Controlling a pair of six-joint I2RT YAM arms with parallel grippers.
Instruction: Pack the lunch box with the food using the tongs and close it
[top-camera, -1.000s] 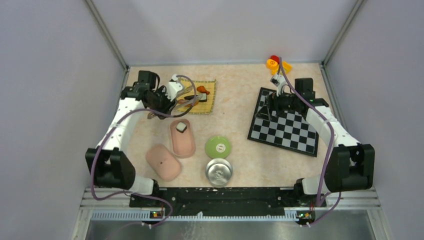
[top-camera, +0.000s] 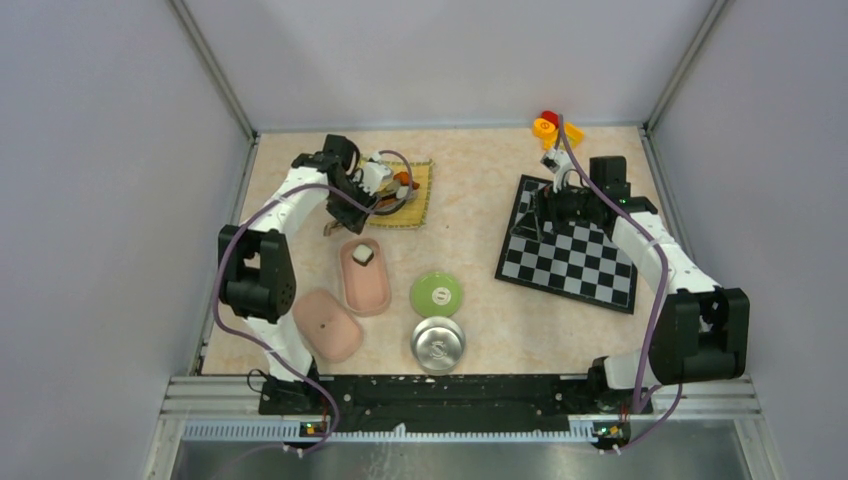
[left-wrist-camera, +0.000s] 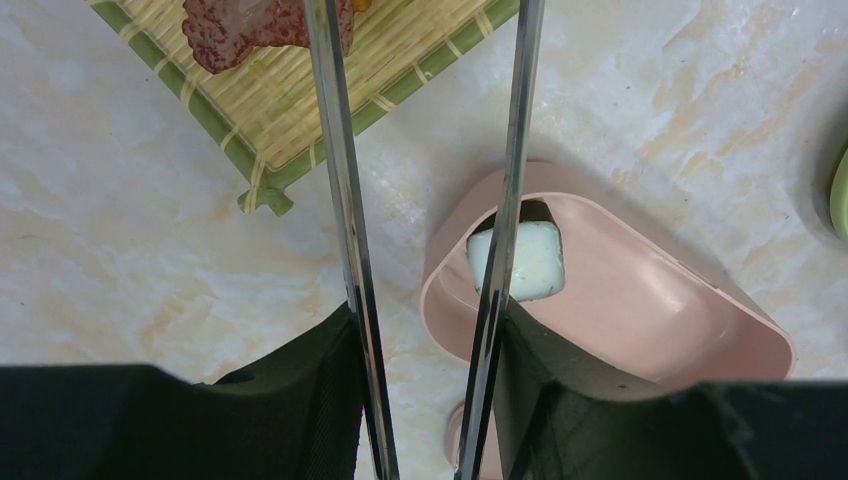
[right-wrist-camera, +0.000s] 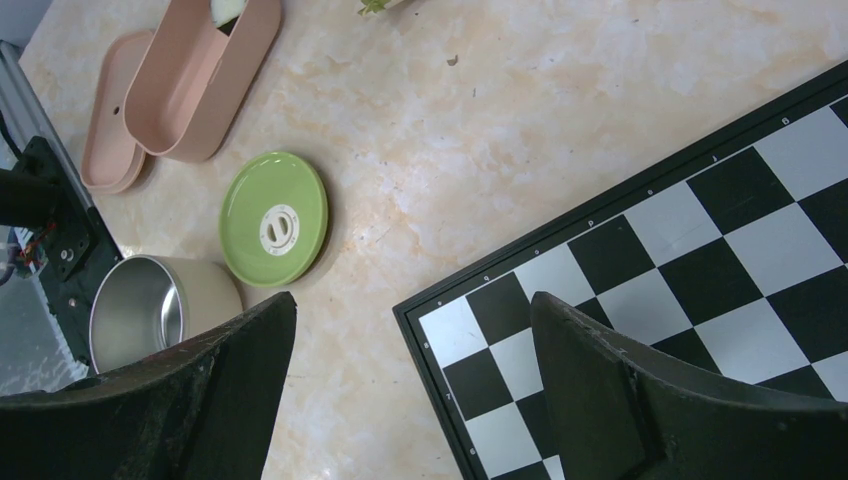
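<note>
My left gripper is closed around long metal tongs (left-wrist-camera: 345, 170), whose two arms stand spread apart. The tongs reach over the yellow mat (top-camera: 426, 212), with their tips beyond the left wrist view's top edge. On the mat lie an orange-red piece of food (top-camera: 403, 178) and a reddish piece of meat (left-wrist-camera: 240, 35); whether the tips touch any food cannot be seen. The pink lunch box (top-camera: 368, 295) holds a white rice ball with a dark band (left-wrist-camera: 537, 262) at its far end. My right gripper is open and empty above the checkered board (right-wrist-camera: 655, 300).
A pink lid (top-camera: 327, 325) lies left of the lunch box. To the right are a green lid (top-camera: 436, 281) and a metal-lined cup (top-camera: 438, 345). Yellow and red items (top-camera: 545, 127) sit at the back right. The table's middle is clear.
My left arm has moved right, taking the tongs further over the mat. The right arm, lunch box and cup have stayed in place.
</note>
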